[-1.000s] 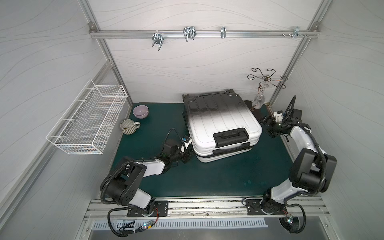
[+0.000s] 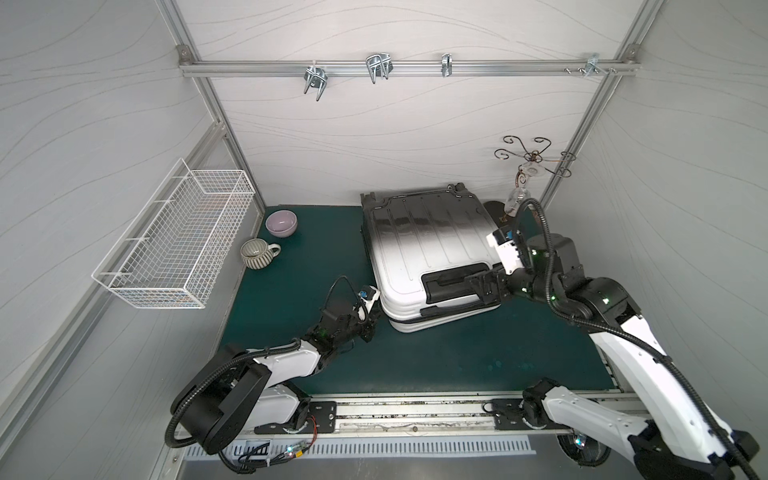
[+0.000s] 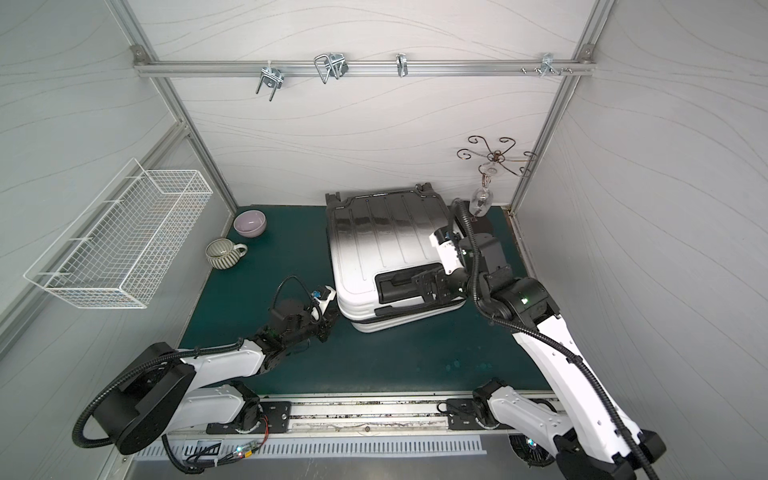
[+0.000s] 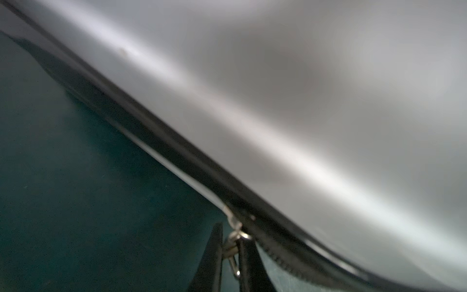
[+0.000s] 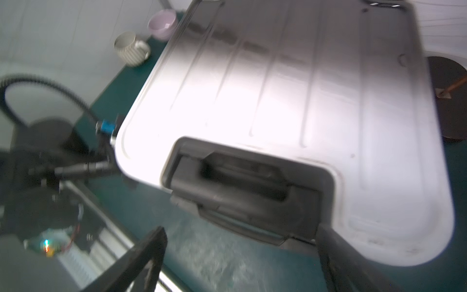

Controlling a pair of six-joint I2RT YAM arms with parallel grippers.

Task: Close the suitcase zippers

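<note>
The silver-and-black hardshell suitcase [image 2: 424, 240] lies flat, its black handle [image 5: 238, 187] facing front. Along its left front corner runs a dark zipper seam [image 4: 160, 133], and a metal zipper pull [image 4: 231, 249] hangs from it. My left gripper is shut on that pull, the thin metal showing between its narrow fingers. Above the front handle area hovers my right gripper, its fingers [image 5: 150, 253] spread wide and empty; whether it touches the case cannot be told. The right arm covers the suitcase's right front corner in the top left view.
A striped mug [image 2: 257, 253] and a purple bowl [image 2: 281, 223] stand at the left back. Behind the right arm are a glass vase [image 3: 481, 201] and a dark round object [image 5: 447, 97]. The green table [image 2: 448, 360] is clear in front.
My right gripper has swung from beside the suitcase's right side to over its front handle. The suitcase has shifted slightly left. My left gripper has moved a little toward the front.
</note>
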